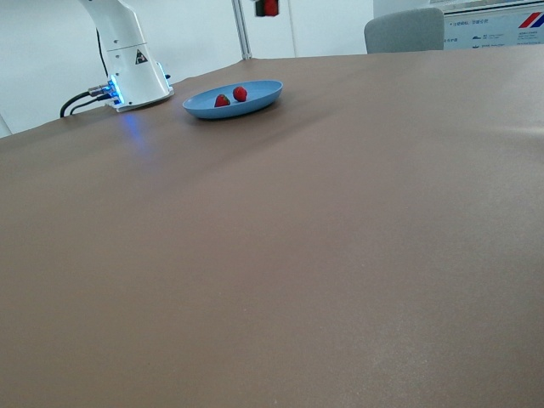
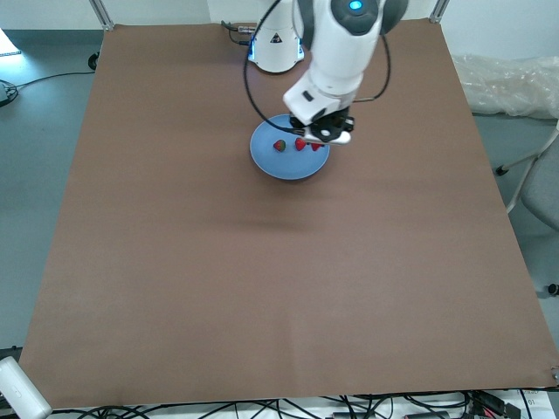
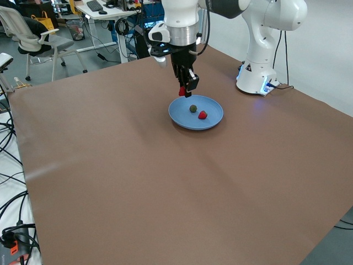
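A blue plate (image 2: 279, 166) sits on the brown table; in the top view it holds two red strawberries (image 1: 240, 93), and in the right view one red and one greenish strawberry (image 3: 202, 115) show on it. My gripper (image 3: 185, 89) hangs over the plate's back part, shut on a red strawberry, visible as red between the fingers. In the left view the gripper partly hides the plate's right side and the held berry. In the top view only the tip with red (image 1: 271, 8) shows at the upper edge.
The white robot base (image 1: 136, 81) with cables stands behind the plate. The table (image 2: 279, 288) is clear across its middle and front. A grey chair (image 2: 541, 188) stands beside it, off the table.
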